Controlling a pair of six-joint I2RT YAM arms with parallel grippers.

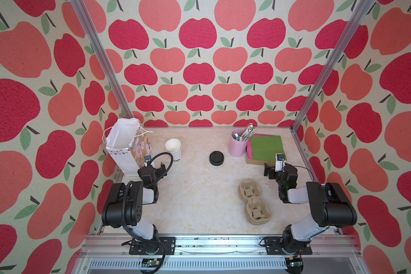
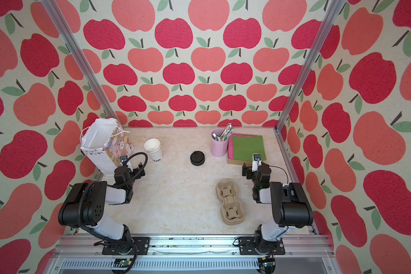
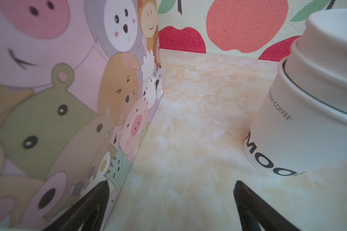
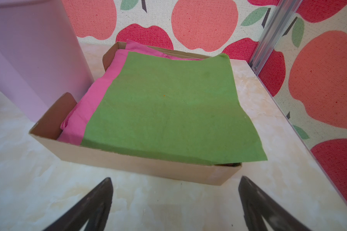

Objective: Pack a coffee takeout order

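Note:
White paper cups (image 3: pixel 296 115), nested in one upright stack, stand ahead and to the right of my open left gripper. Left of that gripper rises a paper bag (image 3: pixel 65 96) printed with animals, its top open in the top left view (image 1: pixel 123 137). Black lids (image 1: pixel 216 158) lie stacked mid-table. A two-cup cardboard carrier (image 1: pixel 254 201) rests empty near the front right. My right gripper is open and empty, in front of a shallow box (image 4: pixel 142 163) of green and pink napkins (image 4: pixel 169 107). A pink holder (image 1: pixel 237 148) contains several wrapped sticks (image 1: pixel 246 131).
Patterned walls close in the back and both sides. Bare tabletop (image 1: pixel 201 196) stretches between the left arm and the cardboard carrier. A black cable (image 1: pixel 169 159) loops above the left gripper. The pink holder stands right against the napkin box.

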